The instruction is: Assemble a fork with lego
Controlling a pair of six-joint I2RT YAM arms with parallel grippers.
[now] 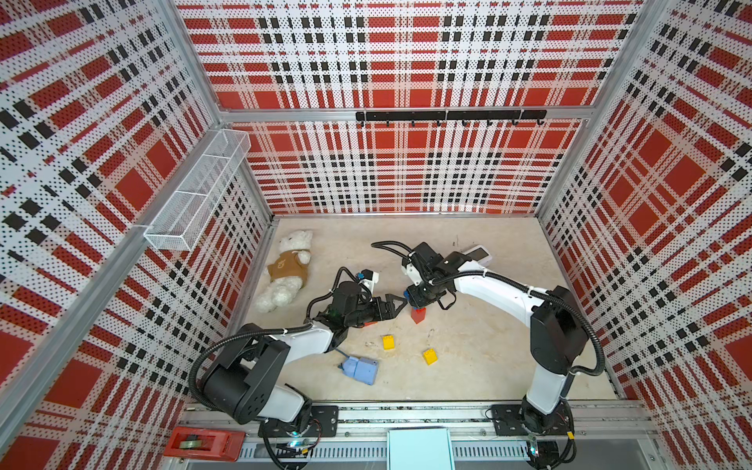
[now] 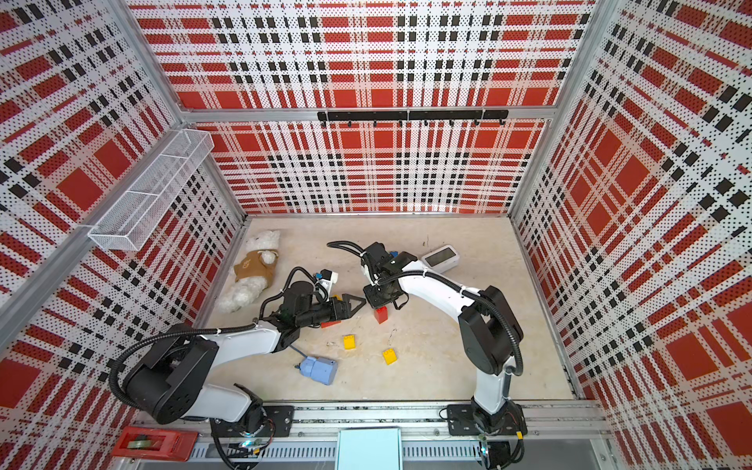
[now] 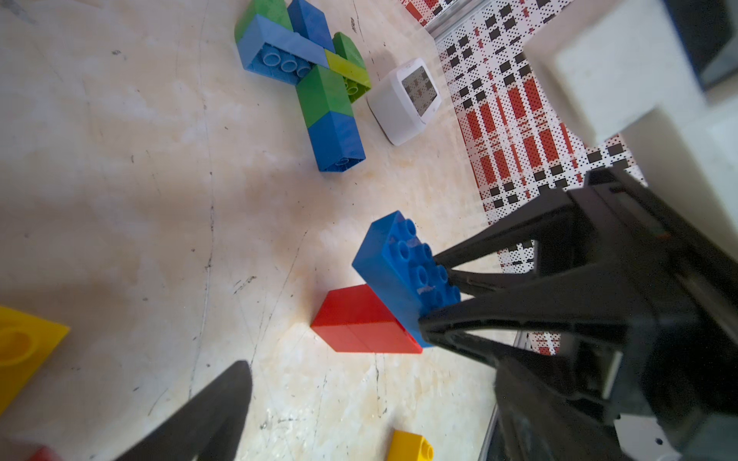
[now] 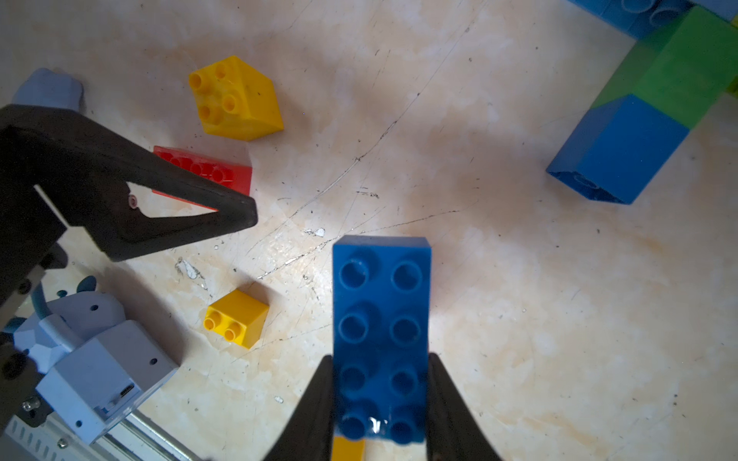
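My right gripper is shut on a blue brick (image 4: 380, 307), gripped at its near end, studs facing that wrist camera. In the left wrist view, a red brick (image 3: 361, 322) lies directly under the blue brick (image 3: 403, 269); whether they are pressed together I cannot tell. Left of them in the top left view, my left gripper (image 1: 401, 305) stands open, with nothing between its fingers. Farther back, a joined blue and green piece (image 3: 326, 100) with a lime part rests on the table. Another red brick (image 4: 203, 173) lies beneath the left finger.
Loose yellow bricks (image 4: 234, 96) (image 1: 430, 356) lie near the middle and front. A light-blue device (image 1: 358, 370) sits at the front left, a white one (image 3: 403, 103) at the back. A teddy bear (image 1: 290, 274) lies at left. The right side of the table is clear.
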